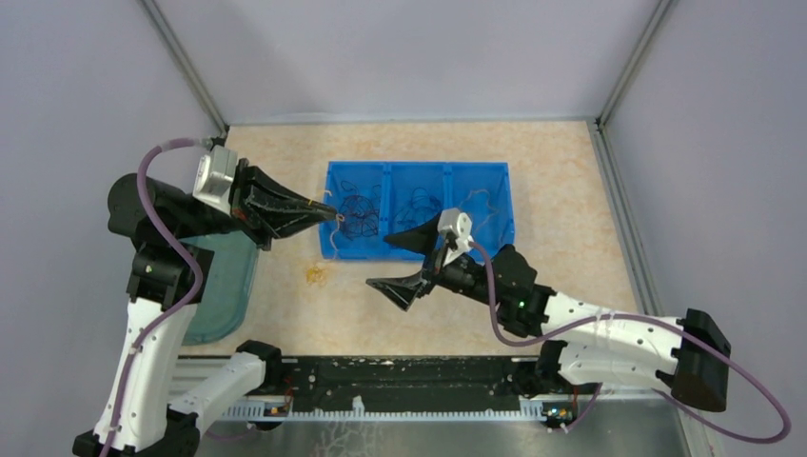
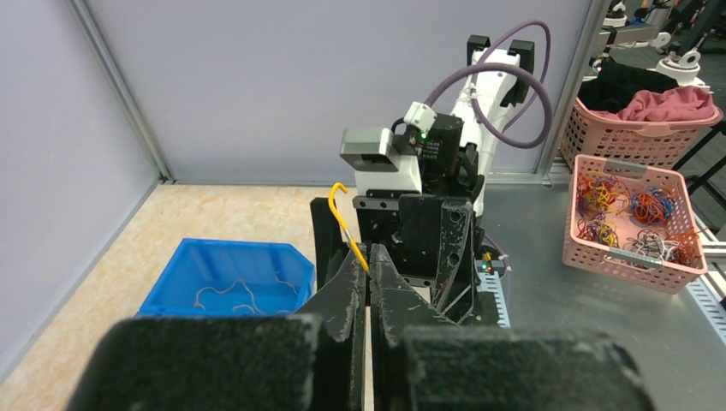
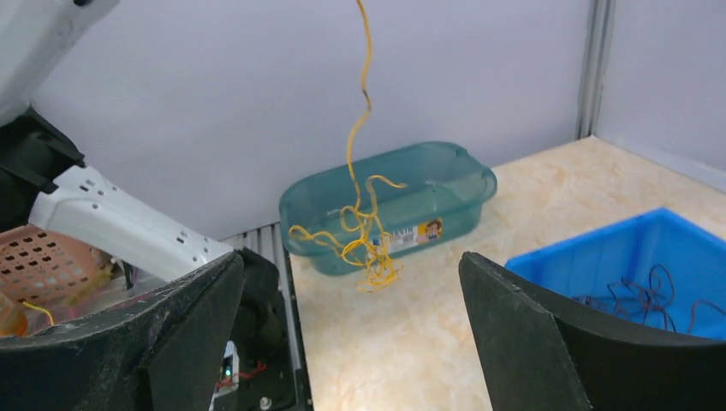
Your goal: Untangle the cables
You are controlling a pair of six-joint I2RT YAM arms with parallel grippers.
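My left gripper is high at left, shut on a yellow cable, whose end sticks up from the fingertips in the left wrist view. In the right wrist view the cable hangs down into a loose tangled bunch; from above the bunch appears left of the blue bin's front. My right gripper stands open near the middle, with nothing between its fingers.
A three-compartment blue bin with dark and pale cables stands at the back. A teal tub is at the left. The front middle of the table is clear.
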